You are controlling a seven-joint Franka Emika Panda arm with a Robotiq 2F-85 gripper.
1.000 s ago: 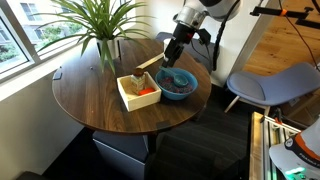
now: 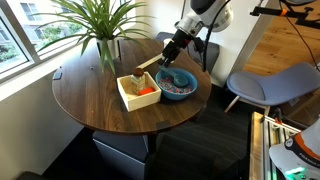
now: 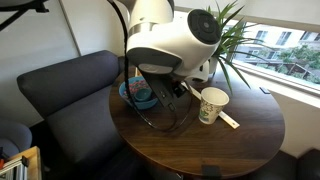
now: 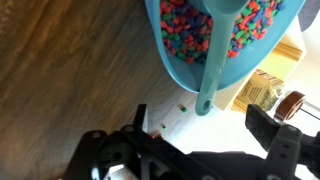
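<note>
A blue bowl (image 2: pixel 180 91) of small coloured pieces (image 4: pixel 185 30) stands on the round dark wooden table. In it rests a teal spoon-like utensil (image 4: pixel 216 50), its handle reaching out over the rim in the wrist view. My gripper is open, one finger on each side of the handle's end and apart from it. Nothing is held. From exterior view 2, the arm partly covers the bowl (image 3: pixel 140 98), and the fingertips are hard to make out.
Beside the bowl stands a cream box (image 2: pixel 140 99) containing a brown-topped jar and something orange-red. A white patterned cup (image 3: pixel 212 105) shows in exterior view 2. Behind is a potted plant (image 2: pixel 100 20). The table's left and front (image 2: pixel 90 95) are clear.
In exterior view 1 my gripper has come down and a little left, closer to the bowl, while the wrist has tilted. The bowl and box look unmoved.
</note>
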